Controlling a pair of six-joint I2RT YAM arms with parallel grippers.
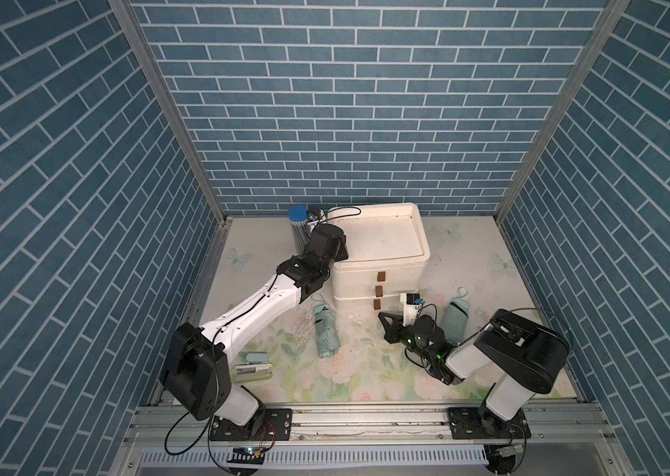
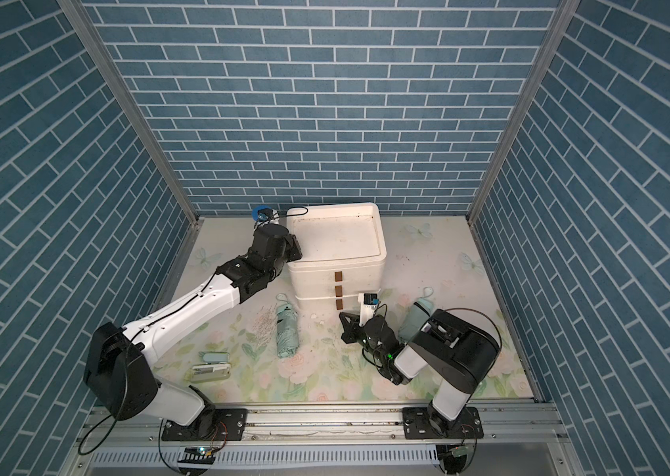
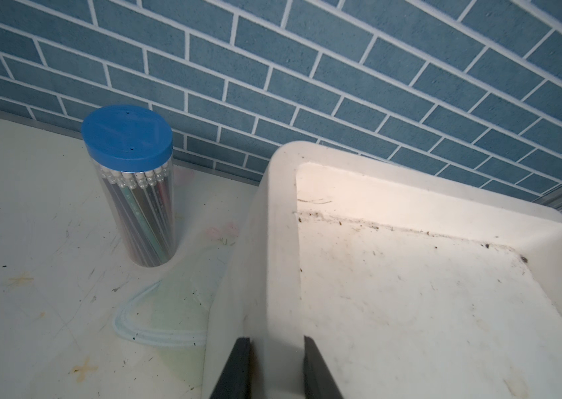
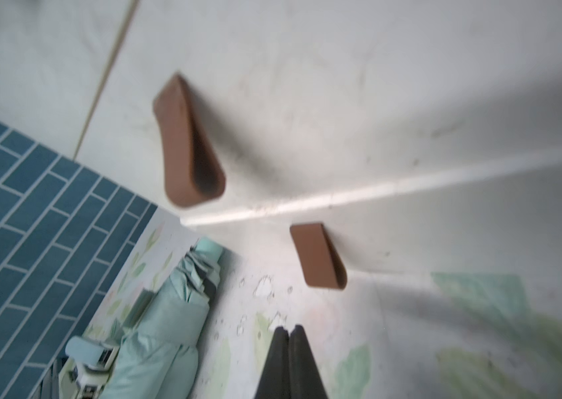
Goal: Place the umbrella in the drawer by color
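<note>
A white drawer unit (image 1: 355,281) stands at the back centre with brown pull tabs (image 4: 316,256) on its front. My left gripper is shut on the left rim of its top. My right gripper is shut, low before the bottom tab, nothing showing between its fingers. One folded mint umbrella (image 1: 327,337) lies left of the unit; another (image 2: 414,317) lies at the right, partly behind my right arm.
A pencil tub with a blue lid (image 3: 128,199) stands behind left of the unit. Small pale items (image 1: 252,369) lie at the front left. The back right of the table is clear.
</note>
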